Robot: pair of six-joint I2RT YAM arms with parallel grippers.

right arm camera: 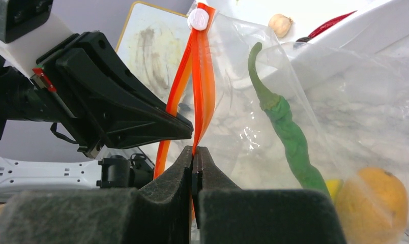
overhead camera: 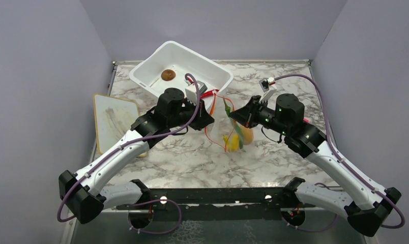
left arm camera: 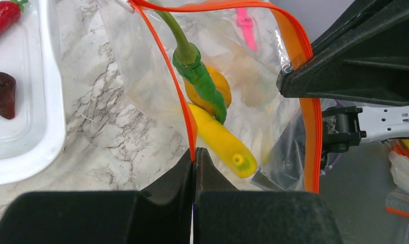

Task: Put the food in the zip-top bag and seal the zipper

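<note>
The clear zip bag with orange zipper [left arm camera: 309, 142] hangs open between my grippers. Inside are a green pepper [left arm camera: 197, 76], a yellow pepper [left arm camera: 220, 137] and a round orange item [right arm camera: 370, 203], seen through the plastic. My left gripper [overhead camera: 206, 120] is shut on one side of the zipper edge, which runs between its fingertips in the left wrist view. My right gripper [overhead camera: 235, 116] is shut on the opposite zipper edge, as the right wrist view shows. The white slider [right arm camera: 198, 18] is at the zipper's end.
A white bin [overhead camera: 151, 76] at the back holds a brown item [overhead camera: 168, 74], a red pepper [overhead camera: 210, 93] and a pale bulb [right arm camera: 280, 24]. A board [overhead camera: 111, 117] lies at the left. The front of the table is clear.
</note>
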